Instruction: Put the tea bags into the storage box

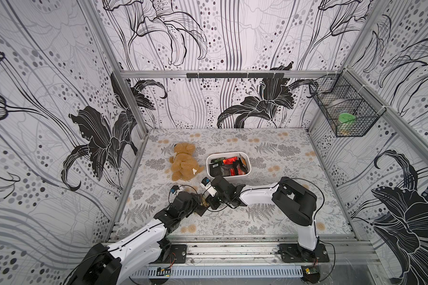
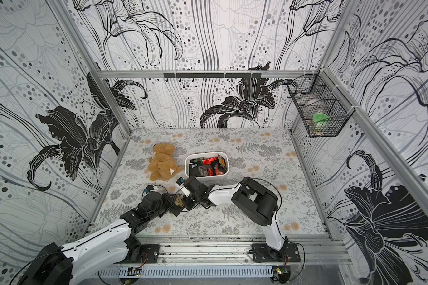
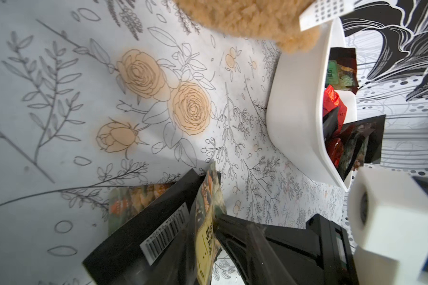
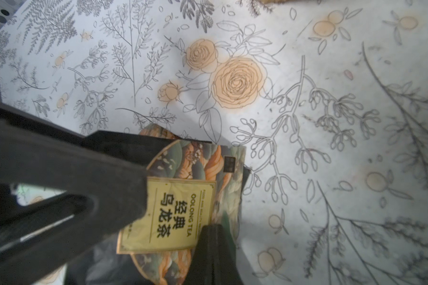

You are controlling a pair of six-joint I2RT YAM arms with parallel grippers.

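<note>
An oolong tea bag [image 4: 180,213] with a yellow label stands tilted up beside my right gripper. That gripper's fingertips are closed together at the bag's edge, and the bag appears pinched there. In the left wrist view, the yellow-labelled tea bag [image 3: 205,232] lies between the blurred fingers of my part-open left gripper; contact is unclear. Under it on the table are a black tea bag [image 3: 128,251] with a barcode and a patterned one [image 3: 133,201]. The white storage box [image 1: 208,166] behind the grippers holds several tea bags [image 1: 230,161].
A brown teddy bear [image 1: 185,163] lies left of the box. A wire basket [image 1: 349,111] hangs high on the right wall. Table to the right of the box is clear. The two grippers are very close together.
</note>
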